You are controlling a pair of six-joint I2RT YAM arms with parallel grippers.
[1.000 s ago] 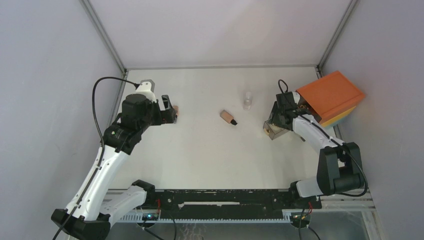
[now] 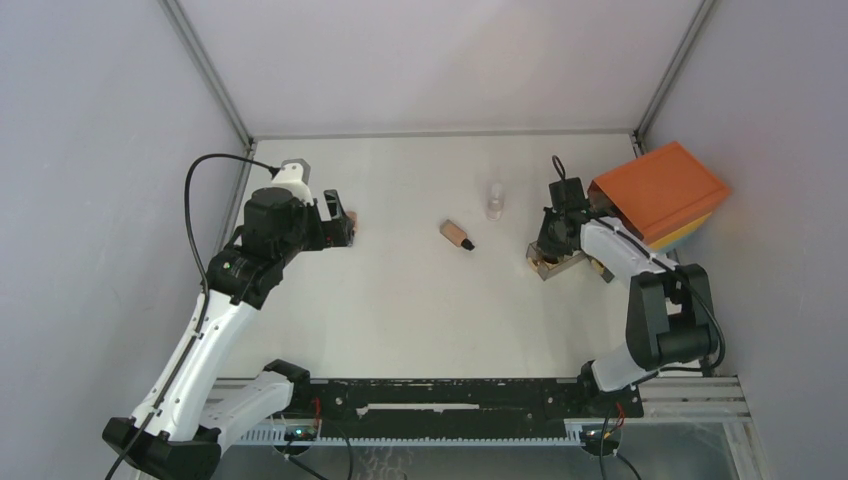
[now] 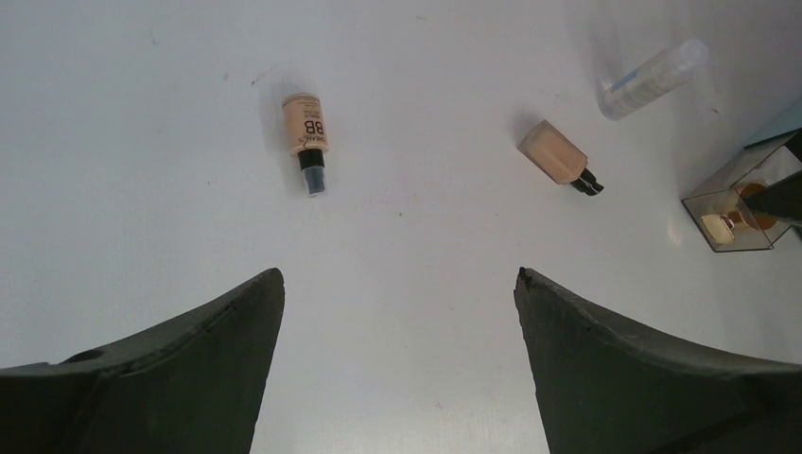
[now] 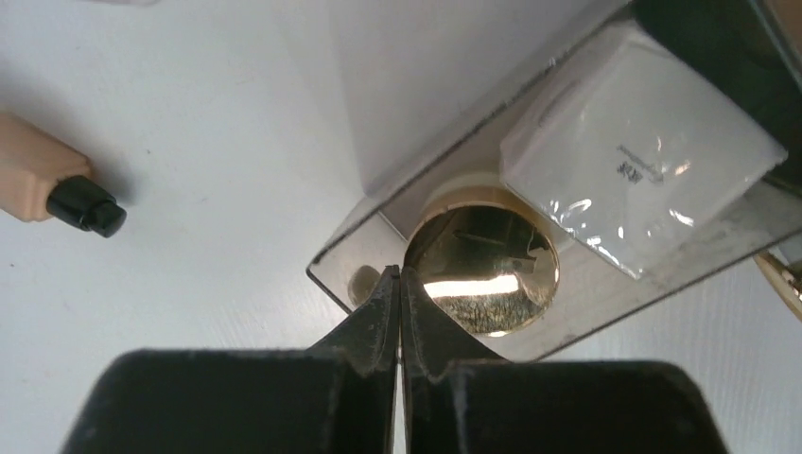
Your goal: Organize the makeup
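Note:
A clear organizer (image 2: 542,268) on the right holds a gold round item (image 4: 487,284) and a glossy white packet (image 4: 643,151). My right gripper is shut, its tips at the organizer's near end by the gold item, with nothing seen between them. A foundation bottle (image 2: 455,234) lies mid-table; a clear bottle (image 2: 494,200) is behind it. A BB cream bottle (image 3: 305,128) lies below my open left gripper, which hovers over the table's left side with nothing between its fingers.
An orange box (image 2: 660,185) stands at the right, beside the organizer and my right arm. The middle and front of the table (image 2: 400,310) are mostly clear.
My right arm has shifted, its wrist now a little left of where it was about a second ago and its elbow farther back. The left arm is unchanged.

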